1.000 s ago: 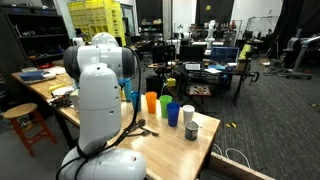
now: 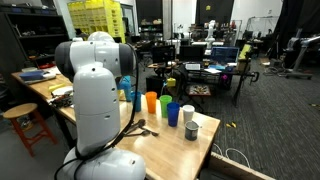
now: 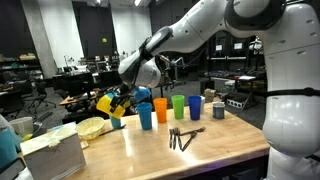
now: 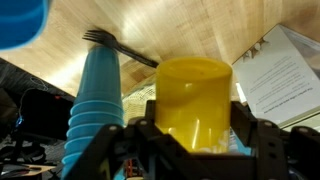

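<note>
A yellow cup (image 4: 190,105) fills the lower middle of the wrist view, between the fingers of my gripper. In exterior view 2, my gripper (image 3: 114,97) is shut on the tilted yellow cup (image 3: 104,104), raised above the left part of the table. Beneath it there appears a yellow bowl (image 3: 92,128). Exterior view 1 shows the arm (image 2: 97,85) reaching away to the back left; the fingers are hard to make out there.
Beside the held cup in the wrist view stand stacked blue cups (image 4: 93,105), a dark fork (image 4: 115,45) and a white box (image 4: 280,75). Farther right on the table are a green cup (image 3: 178,105), an orange cup (image 3: 218,112) and forks (image 3: 176,138). The front middle of the table is bare.
The upper part of the arm has shifted slightly toward the left in exterior view 1. The cups on the right side of the table have not moved.
</note>
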